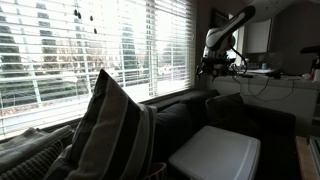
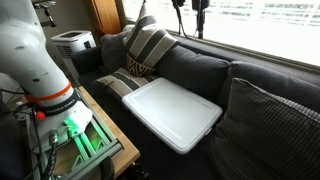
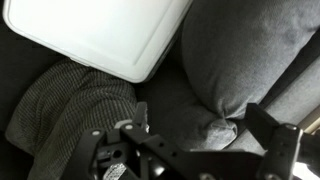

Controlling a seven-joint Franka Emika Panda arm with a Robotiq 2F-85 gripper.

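Observation:
My gripper is open above the sofa, with nothing between its fingers. In the wrist view a dark grey cushion (image 3: 240, 50) lies beyond and between the fingertips, and a ribbed dark pillow (image 3: 75, 115) is at lower left. A flat white lid-like panel (image 3: 100, 30) fills the upper left there. Seen from exterior view 2, that white panel (image 2: 172, 112) rests on the sofa seat, and the gripper (image 2: 190, 22) hangs near the window, partly cut off by the top edge. A striped pillow (image 1: 112, 130) leans against the sofa back.
The grey sofa (image 2: 190, 70) runs below a window with white blinds (image 1: 90, 60). A ribbed pillow (image 2: 265, 115) leans at its right end. Beside the robot base stands a wooden table edge (image 2: 115, 140). A cluttered counter (image 1: 265, 88) is behind the arm.

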